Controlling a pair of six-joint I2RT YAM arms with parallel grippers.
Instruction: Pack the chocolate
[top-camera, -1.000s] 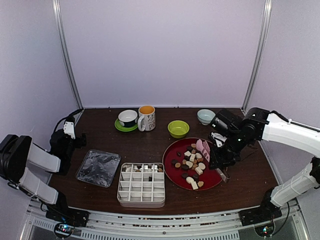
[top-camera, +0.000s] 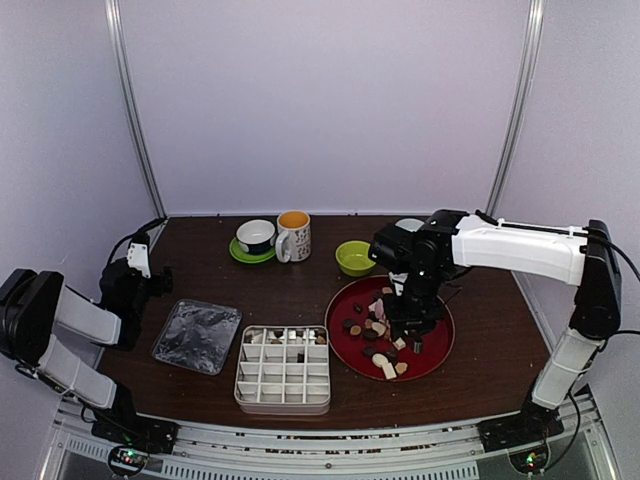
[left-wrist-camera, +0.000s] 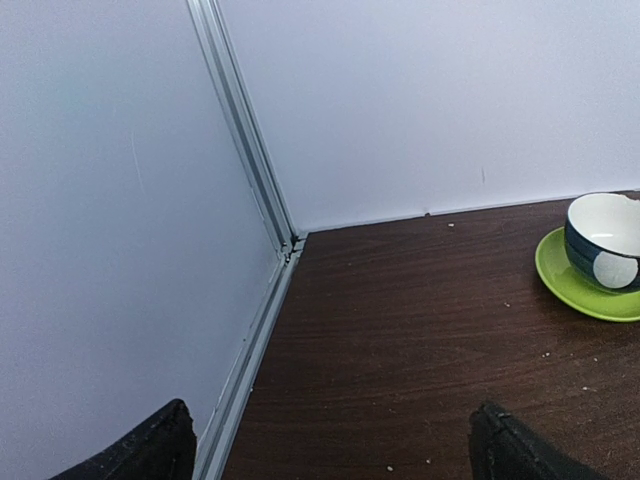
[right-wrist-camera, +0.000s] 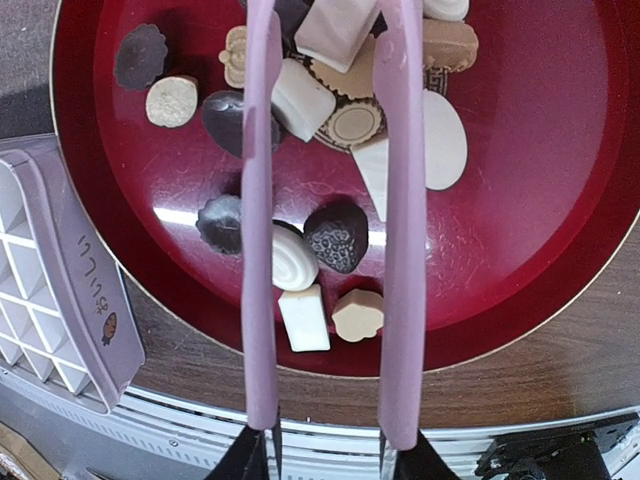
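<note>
On the red plate (top-camera: 430, 350) lie assorted chocolates in dark, tan and white. My right gripper hangs low over them with its black fingers holding pink tongs, the tongs' arms parted, a white piece (right-wrist-camera: 335, 25) between or just under the tips. The white compartment box (top-camera: 282, 380) stands left of the plate, some pieces in its back compartments. A clear lid (top-camera: 196, 336) lies left of the box. My left gripper (top-camera: 160, 282) rests at the table's left side, open and empty.
Behind are a bowl on a green saucer (top-camera: 250, 256), a mug (top-camera: 295, 238), a green bowl (top-camera: 355, 258) and a pale bowl partly hidden by my right arm. The table's back left is clear.
My right arm has moved left and in over the plate's chocolates, now covering part of the pale bowl. The left arm is unmoved.
</note>
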